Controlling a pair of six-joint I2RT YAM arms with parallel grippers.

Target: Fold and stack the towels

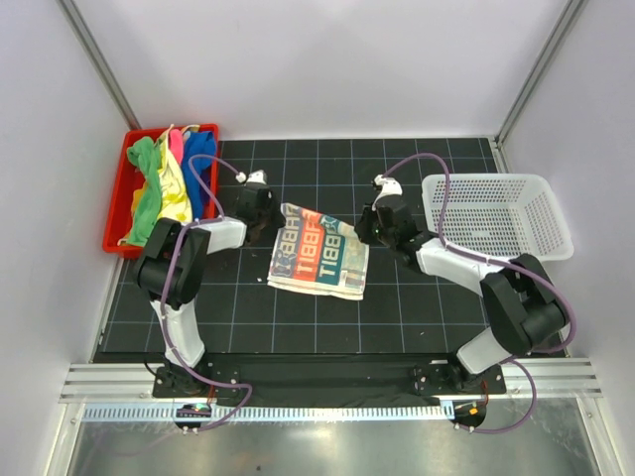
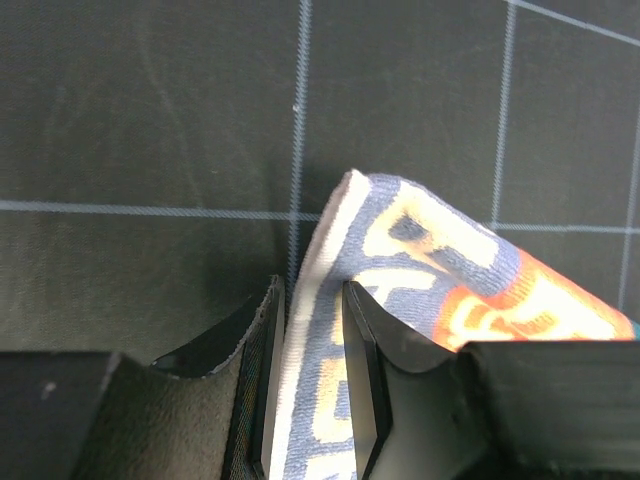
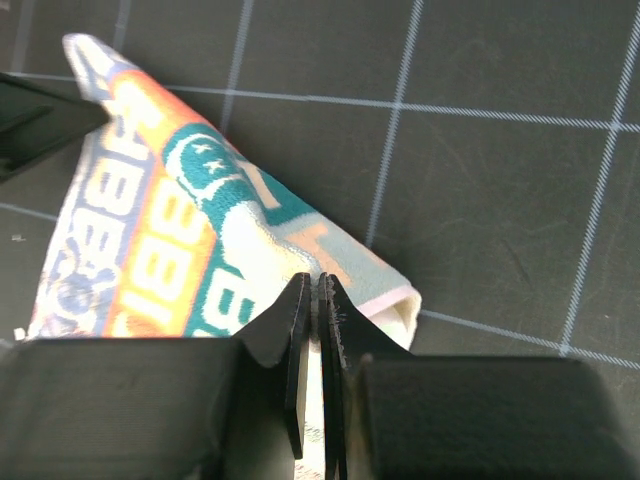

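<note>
A patterned towel (image 1: 317,253) with blue, orange and teal stripes and pale letters lies folded in the middle of the table. At its far left corner is my left gripper (image 1: 279,214); in the left wrist view the fingers of this gripper stand part open, one each side of the towel's pale left edge (image 2: 322,240). My right gripper is shut on the towel near its far right corner, where the cloth (image 3: 270,245) bunches into a ridge leading to the fingertips.
A red bin (image 1: 121,203) with several loose coloured towels stands at the back left. An empty white basket (image 1: 496,180) is at the right. Dark gridded table (image 1: 317,332) lies bare in front of the towel.
</note>
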